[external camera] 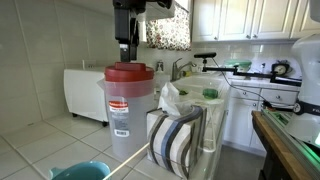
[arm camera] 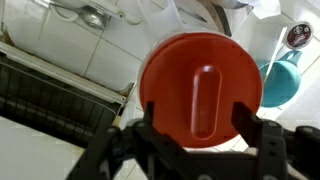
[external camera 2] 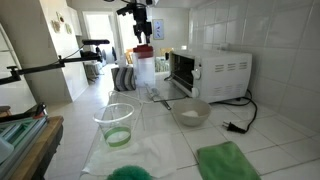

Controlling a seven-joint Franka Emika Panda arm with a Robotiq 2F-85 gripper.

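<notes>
A tall clear container (external camera: 130, 118) with a red lid (external camera: 127, 73) stands on the tiled counter. My gripper (external camera: 127, 56) is directly above that lid, pointing down. From overhead in the wrist view, the round lid (arm camera: 178, 128) fills the middle, with a long raised handle (arm camera: 205, 100) across it. The gripper is open, one dark finger on either side of this handle with gaps between; whether the fingertips touch the lid is unclear. In exterior view 2 the lid (external camera 2: 143, 51) and container appear small at the far end.
Close to the container are a striped tissue box (external camera: 174, 140) and a teal cup (external camera: 82, 171). A toaster oven (external camera 2: 210, 75), bowl (external camera 2: 194, 112), clear cup (external camera 2: 117, 125) and green cloth (external camera 2: 226, 162) lie along the counter. The toaster oven (arm camera: 50, 95) borders the wrist view.
</notes>
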